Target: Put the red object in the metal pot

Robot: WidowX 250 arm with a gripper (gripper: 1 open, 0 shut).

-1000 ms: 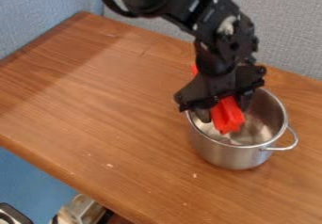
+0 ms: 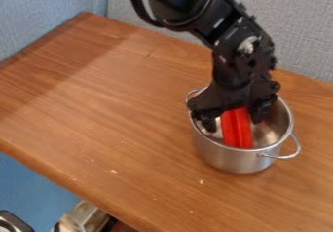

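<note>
The red object (image 2: pixel 237 131) is inside the metal pot (image 2: pixel 240 161), its lower part down between the walls. Directly above it, my black gripper (image 2: pixel 235 111) reaches into the pot, with its fingers at the object's upper end. The gripper hides that end, so whether the fingers still grip it does not show. The silvery pot stands upright on the table, with one loop handle towards the right.
The wooden table (image 2: pixel 97 109) is bare to the left of the pot. Grey-blue walls close off the back. A partly cut-off device (image 2: pixel 85 218) is below the table's front-left edge.
My gripper and the red object have come down deeper into the pot, and the object stands more upright. The pot has shifted slightly left.
</note>
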